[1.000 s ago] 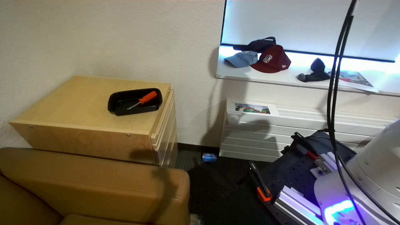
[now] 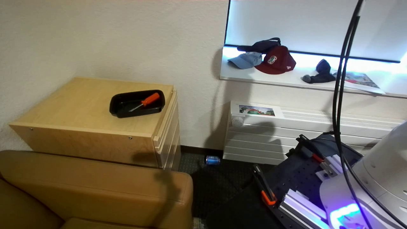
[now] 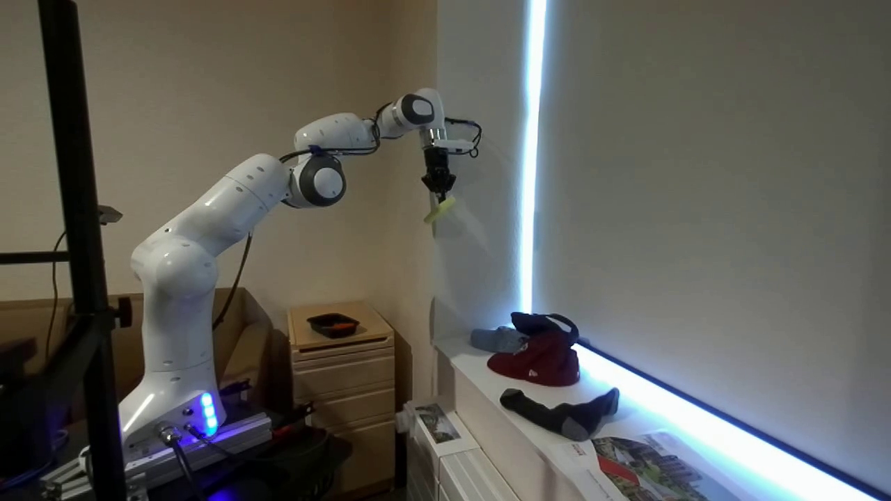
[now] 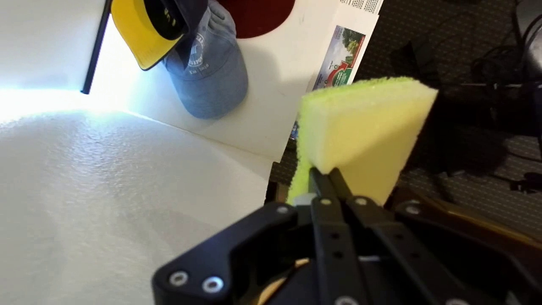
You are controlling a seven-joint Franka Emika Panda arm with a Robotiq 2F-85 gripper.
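A yellow sponge with a greenish layer (image 4: 376,132) is pinched at the tips of my gripper, whose fingers are almost together. High in the air by the wall corner, exterior view 2 shows the same gripper (image 3: 440,196) pointing down with the sponge (image 3: 440,209) tilted under it. Nothing touches the sponge from below. In exterior view 1 neither the gripper nor the sponge appears. A black tray (image 2: 118,110) with an orange-handled screwdriver (image 2: 151,99) in it rests on the wooden cabinet (image 2: 87,101).
On the windowsill (image 2: 236,76) lie a light blue cap (image 2: 245,60), a dark red cap (image 2: 276,61), a dark cap (image 2: 263,45), a dark sock (image 2: 322,72) and a printed sheet (image 2: 360,80). A blue can (image 2: 212,160) lies on the floor. The cabinet top's left side is clear.
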